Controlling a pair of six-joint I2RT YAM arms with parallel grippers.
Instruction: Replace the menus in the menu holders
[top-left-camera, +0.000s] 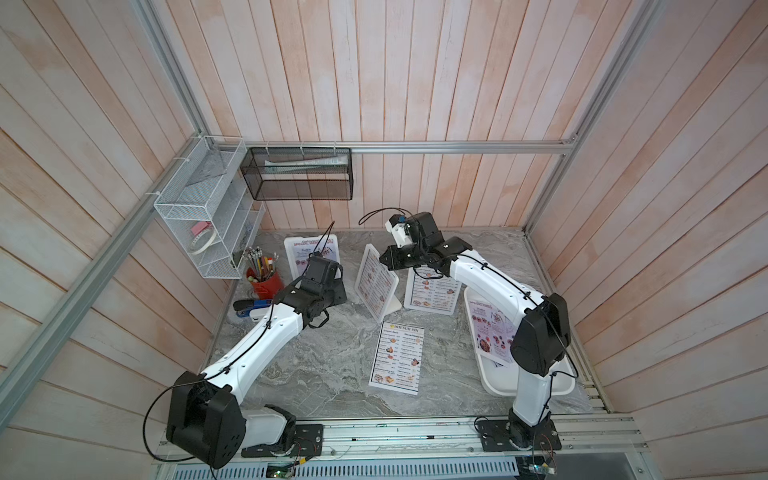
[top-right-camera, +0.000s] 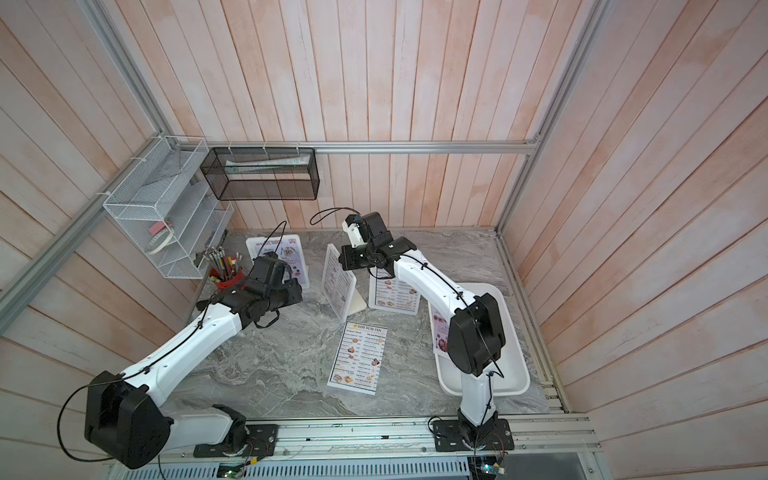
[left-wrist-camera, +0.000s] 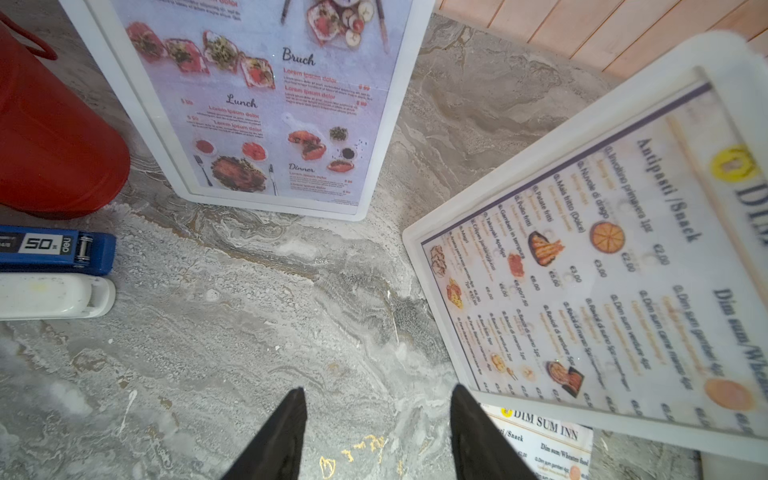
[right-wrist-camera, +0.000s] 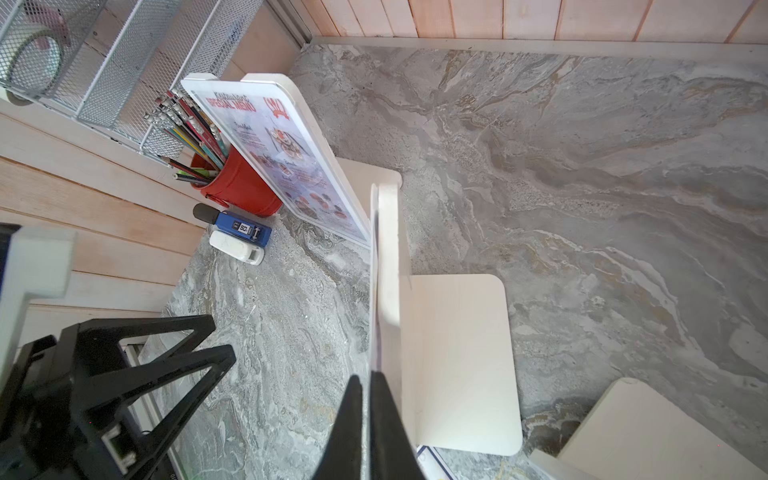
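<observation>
The middle menu holder (top-left-camera: 374, 281), holding a dim sum menu (left-wrist-camera: 608, 264), stands turned sideways and looks tilted in the left wrist view. At its upper edge my right gripper is shut, its fingers close against the panel; whether a thin edge sits between them cannot be told. My left gripper hovers left of this holder, fingers apart, nothing between them. A loose dim sum menu (top-left-camera: 397, 357) lies flat in front. The left holder (top-right-camera: 280, 260) shows a special menu; the right holder (top-left-camera: 432, 292) is partly behind my right arm.
A white tray (top-left-camera: 500, 385) with purple menus stands at the right. A red pen cup (top-left-camera: 266, 286) and a blue stapler (left-wrist-camera: 48, 249) sit at the left, below wire shelves (top-left-camera: 204, 200). Front-left tabletop is clear.
</observation>
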